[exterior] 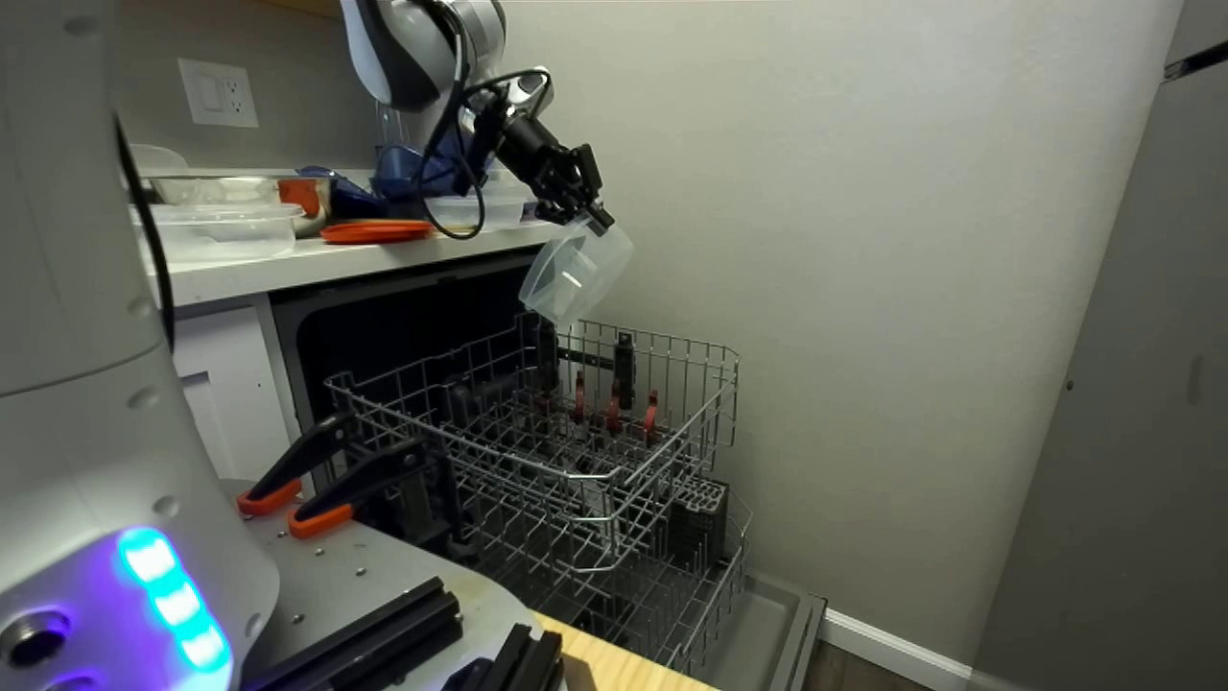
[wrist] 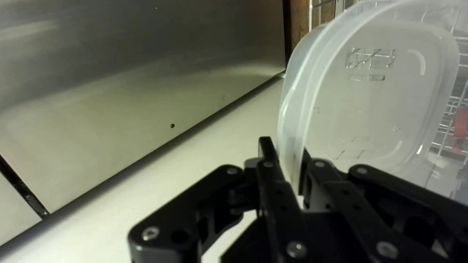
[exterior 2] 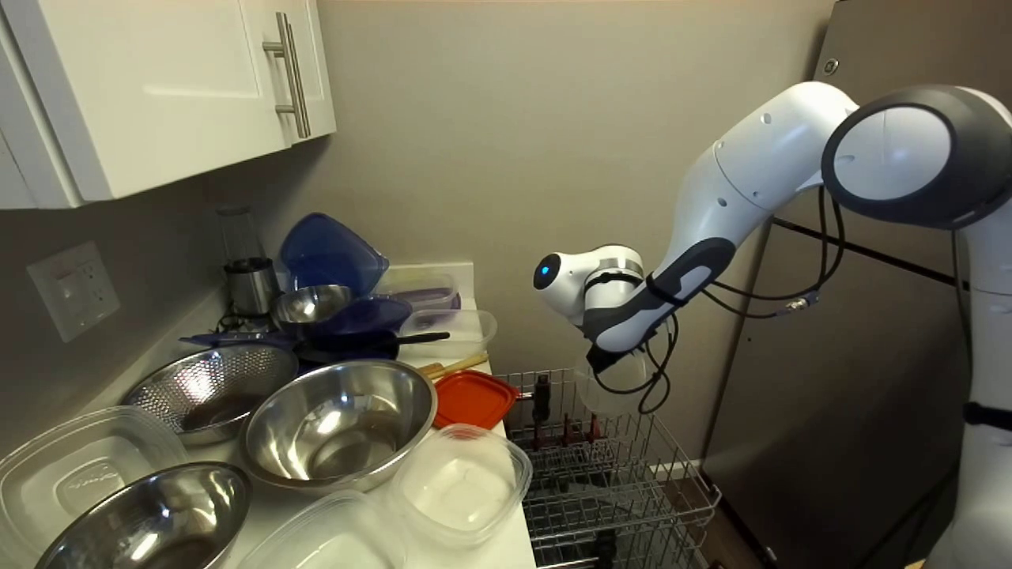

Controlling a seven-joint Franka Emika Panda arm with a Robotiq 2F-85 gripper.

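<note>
My gripper [exterior: 598,223] is shut on the rim of a clear plastic container [exterior: 578,272], which hangs tilted above the back of the dishwasher's upper rack [exterior: 553,443]. Close up in the wrist view, the container [wrist: 377,96] has its rim pinched between the black fingers of the gripper. Its base faces the rack side, and rack wires show through it. In exterior view 2 the arm partly covers the container [exterior 2: 617,384], and the fingertips are hidden there.
Red clips [exterior: 615,409] and black holders [exterior: 624,369] stand up in the rack. To the left, the counter [exterior 2: 515,536] is crowded with steel bowls [exterior 2: 339,427], clear containers [exterior 2: 462,484] and a red lid [exterior 2: 474,398]. A bare wall [exterior: 898,288] lies behind.
</note>
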